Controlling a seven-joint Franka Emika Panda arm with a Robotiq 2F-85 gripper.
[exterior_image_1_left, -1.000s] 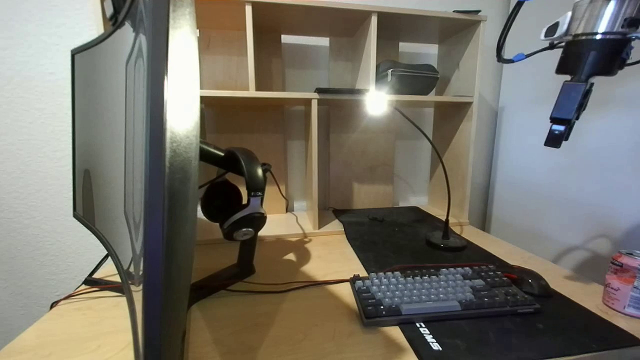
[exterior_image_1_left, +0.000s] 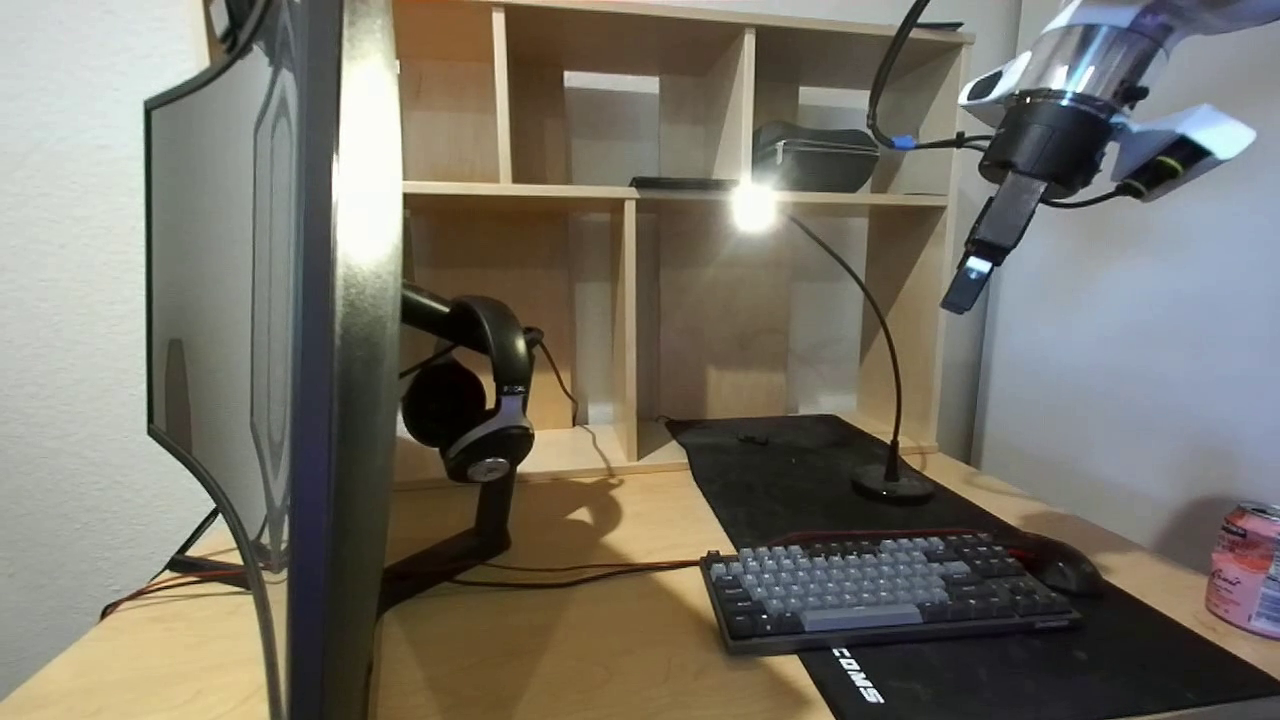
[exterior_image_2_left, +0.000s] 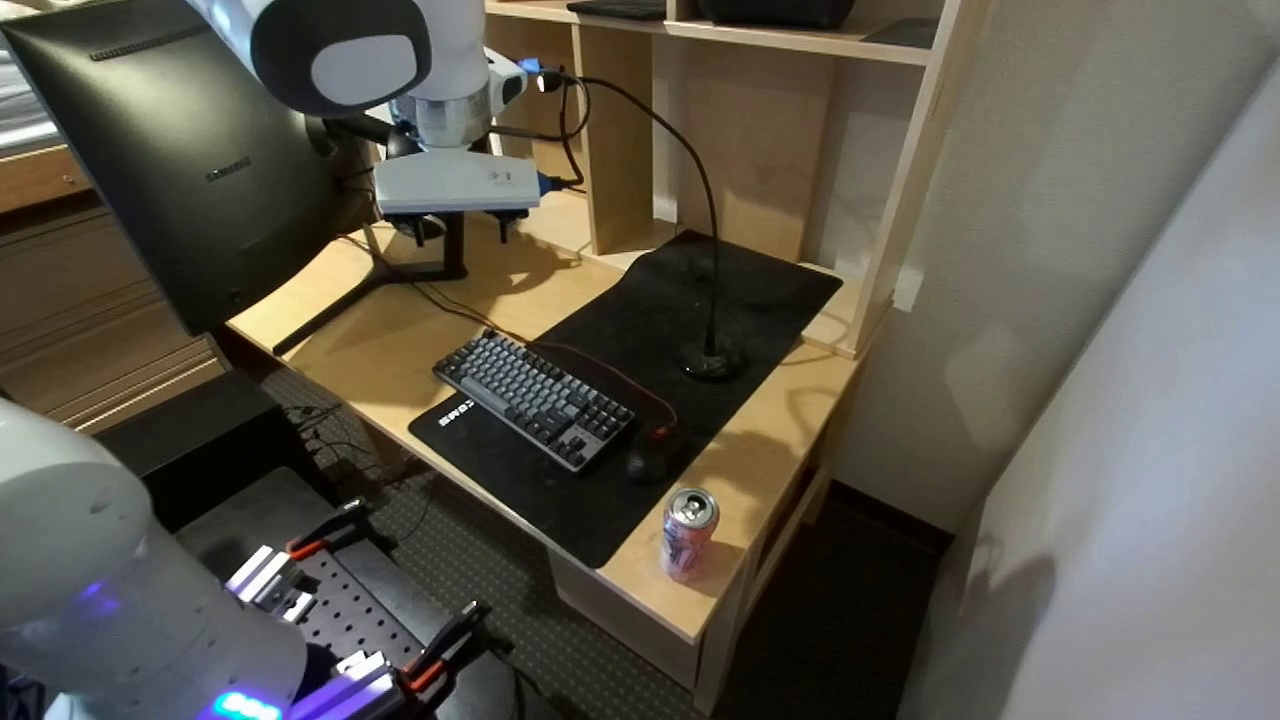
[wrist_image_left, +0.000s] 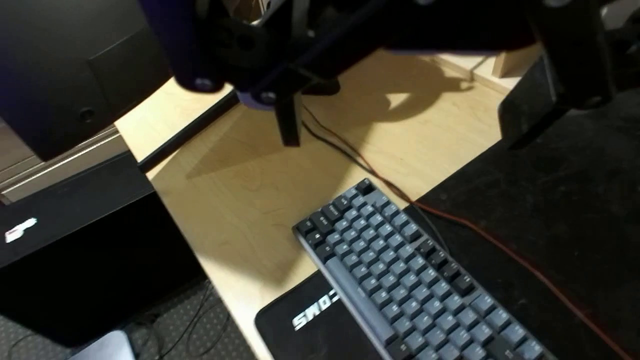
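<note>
In the wrist view my gripper is open, its two dark fingers wide apart with nothing between them. Exterior view 1 has the gripper (exterior_image_1_left: 967, 286) high at the right, angled down and left, well above the desk. From exterior view 2 the gripper (exterior_image_2_left: 462, 232) appears in front of the monitor arm, clear of the surface. The grey and black keyboard (exterior_image_1_left: 894, 588) lies on the black desk mat (exterior_image_1_left: 768, 480). Black headphones (exterior_image_1_left: 494, 396) hang behind the monitor. A pink can (exterior_image_2_left: 690, 536) stands upright on the desk's near right corner.
The large monitor (exterior_image_1_left: 326, 360) stands at the left. A lit lamp (exterior_image_1_left: 891, 484) with a thin curved neck rises from the mat. The mouse (exterior_image_2_left: 654, 454) rests beside the keyboard. Shelves (exterior_image_1_left: 546, 190) line the back, holding a dark case (exterior_image_1_left: 816, 158). Bare wood lies left of the keyboard.
The arm has moved left in exterior view 1, and the gripper still points down at a slant toward the lower left. The desk objects stay put.
</note>
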